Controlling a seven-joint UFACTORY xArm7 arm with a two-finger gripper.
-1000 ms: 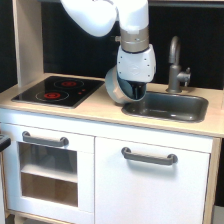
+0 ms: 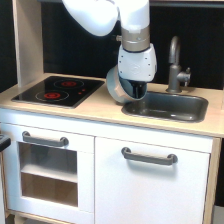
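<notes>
The white arm reaches down from the top to the gripper [image 2: 134,85], which is over the left end of the sink [image 2: 180,106]. A grey metal pot [image 2: 118,86] is tilted on its side beside the gripper, at the counter's edge by the sink. The black fingers overlap the pot; whether they are shut on it cannot be made out.
A black two-ring stovetop [image 2: 58,90] is on the left of the counter. A dark faucet [image 2: 175,70] stands behind the sink. Below are white cabinet doors [image 2: 135,190] with grey handles. The front strip of counter is clear.
</notes>
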